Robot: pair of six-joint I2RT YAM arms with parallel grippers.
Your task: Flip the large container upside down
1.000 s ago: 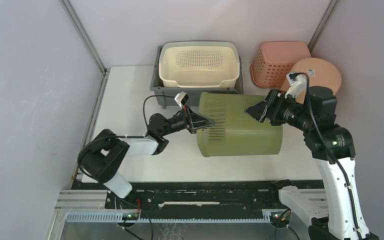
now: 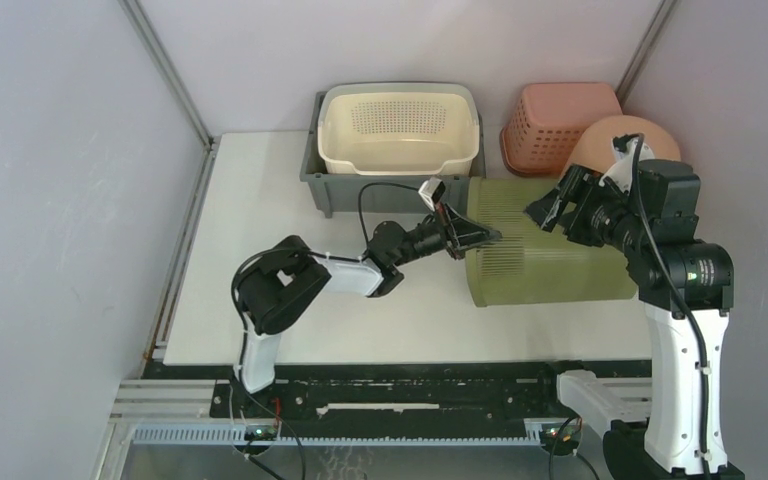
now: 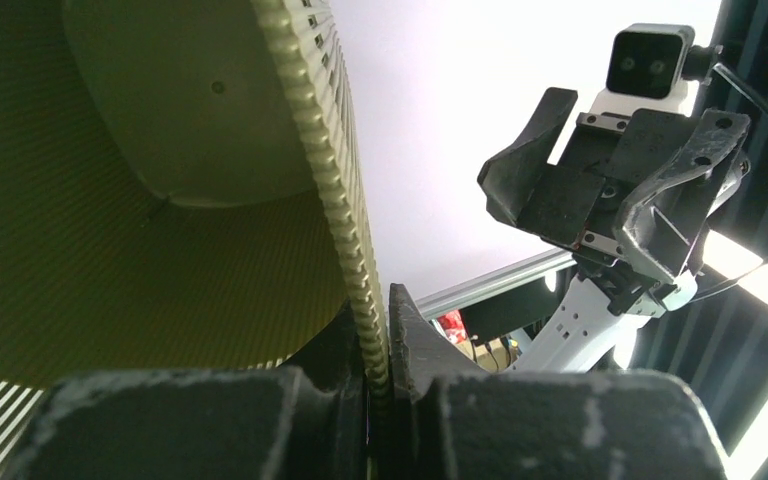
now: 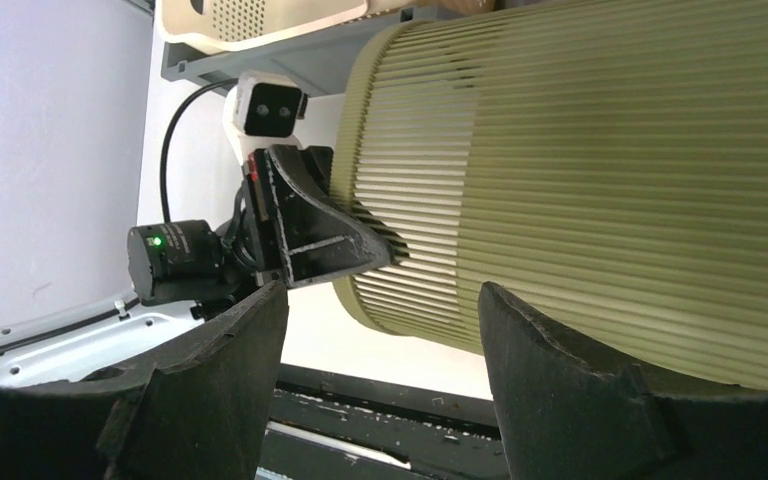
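Note:
The large olive-green slatted container lies on its side at the right of the table, its ribbed wall filling much of the right wrist view. My left gripper is shut on its rim at the left end; the left wrist view looks into the interior. My right gripper is over the container's upper side, its fingers apart with nothing between them, pointing at the ribbed wall.
A cream basket inside a grey crate stands at the back. A pink basket and a round pink item are at the back right. The table's left and front are clear.
My left gripper and the container have moved right across the table over the last second. My right gripper has moved right and slightly up in the top view.

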